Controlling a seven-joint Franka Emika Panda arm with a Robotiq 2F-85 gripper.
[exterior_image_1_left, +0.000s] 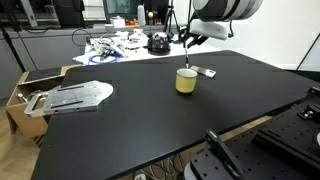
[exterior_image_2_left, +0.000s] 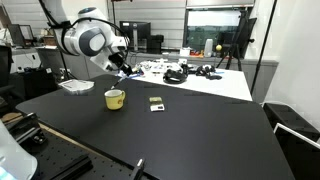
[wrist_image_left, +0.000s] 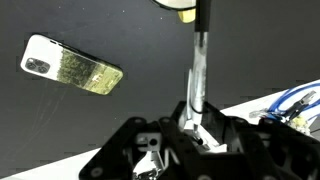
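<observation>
A thin, stick-like object (wrist_image_left: 199, 68), dark at one end and silvery along the rest, is held by my gripper, which is shut on it. In exterior view 1 the stick hangs almost upright from the gripper (exterior_image_1_left: 186, 41), its low end close to the rim of a yellow cup (exterior_image_1_left: 185, 82). Whether the tip is inside the cup I cannot tell. Exterior view 2 has the yellow cup (exterior_image_2_left: 115, 100) upright below the gripper. Only a little of the cup (wrist_image_left: 186, 14) enters the wrist view, at the top edge.
A flat piece (wrist_image_left: 70, 64), part white and part mottled green, lies beside the cup on the black table (exterior_image_1_left: 130, 125). Toward the table's left in exterior view 1 is a pale tray (exterior_image_1_left: 78, 96). Cables and tools (exterior_image_1_left: 120, 45) clutter the back. Much of the tabletop is bare.
</observation>
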